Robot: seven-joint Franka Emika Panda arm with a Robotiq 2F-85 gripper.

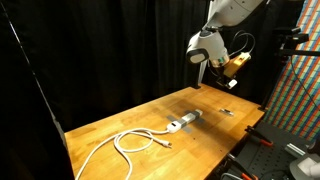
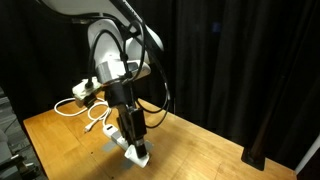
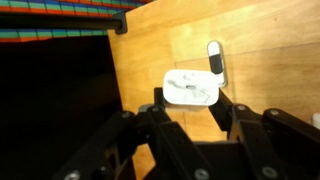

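Note:
My gripper is shut on a small white block point(image 3: 190, 86) with rounded ends, which sits between its fingertips in the wrist view. In exterior view 1 the white block point(image 1: 233, 84) hangs below the gripper, above the right part of the wooden table. From the other side, exterior view 2 has the white block point(image 2: 137, 155) low in front of the arm. A white power strip point(image 1: 184, 122) lies on the table, apart from the gripper and to its left in exterior view 1, with grey tape across it.
A small white and dark piece point(image 3: 216, 62) lies on the table beyond the held block. The strip's white cable point(image 1: 122, 138) loops over the table's left part. Black curtains point(image 1: 100, 60) stand behind. Bare wood point(image 2: 200, 150) lies right of the arm in exterior view 2.

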